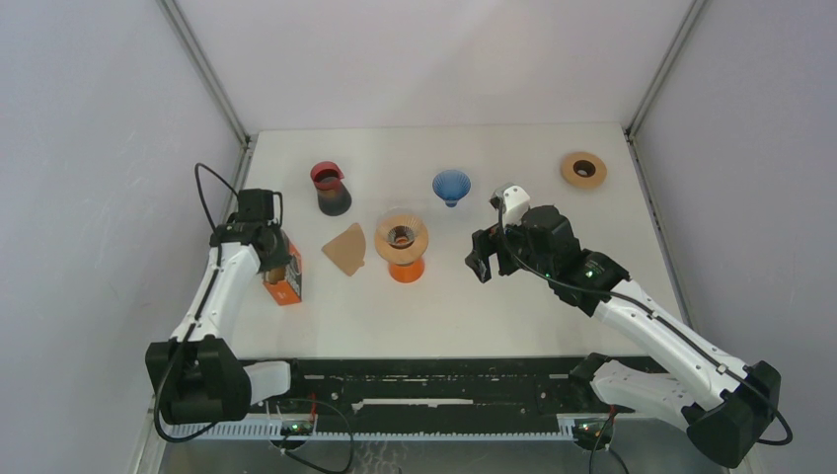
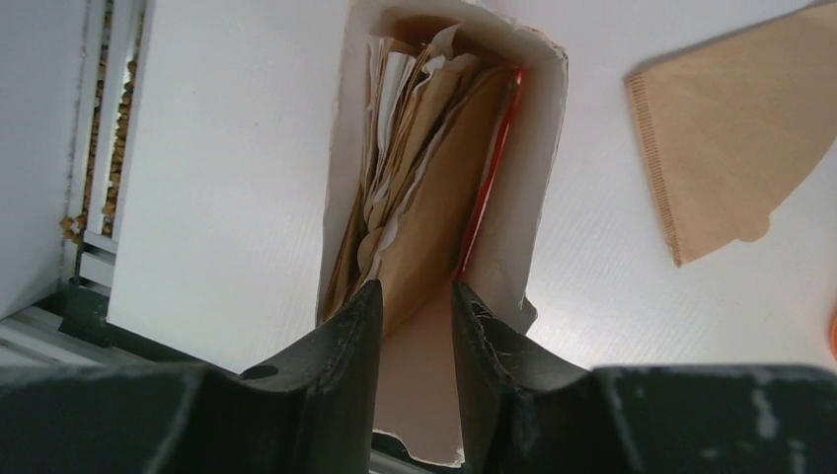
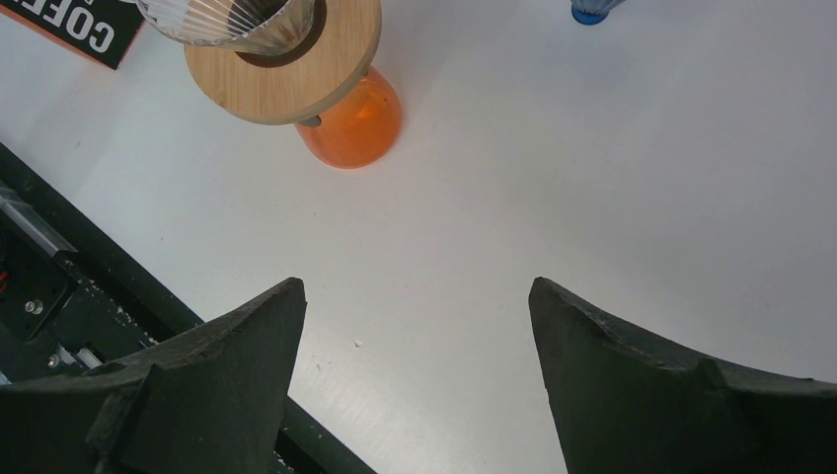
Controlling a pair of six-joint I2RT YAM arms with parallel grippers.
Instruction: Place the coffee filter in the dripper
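Note:
Brown and white paper filters [image 2: 434, 188] stand packed in the open box [image 2: 538, 148], which shows orange at its front in the top view. Over this box my left gripper is part open, its fingertips apart and no filter visible between them. One brown filter [image 1: 345, 249] lies flat on the table right of the box. The clear dripper with its wooden collar [image 1: 385, 239] rests on the orange base [image 1: 406, 271]. Right of it, my right gripper is open above bare table, with nothing between its fingers.
At the back stand a red and dark pitcher [image 1: 334, 193] and a blue dripper [image 1: 451, 185]. A wooden ring [image 1: 583, 170] lies far right. The table's front middle is clear.

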